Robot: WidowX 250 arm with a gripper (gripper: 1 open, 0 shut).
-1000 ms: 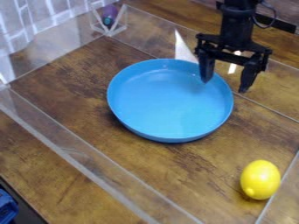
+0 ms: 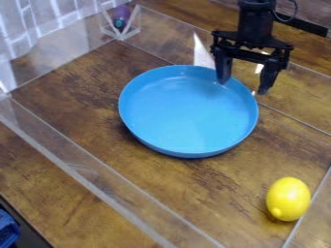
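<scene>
A black gripper (image 2: 243,66) hangs at the upper right with its two fingers apart and pointing down, at the back right rim of a round blue plate (image 2: 188,114). Nothing shows between the fingers. A yellow egg-shaped object (image 2: 288,199) lies on the wooden table (image 2: 142,194) at the lower right, well apart from the plate. A white pointed object (image 2: 202,50) is partly visible behind the plate, left of the gripper.
Clear walls edge the wooden area on the left and right. A small purple and teal object (image 2: 120,21) is at the back left corner. A dark blue item (image 2: 8,232) shows at the bottom left. The wood below and left of the plate is clear.
The gripper has moved slightly up and to the left. The plate and yellow object look unmoved.
</scene>
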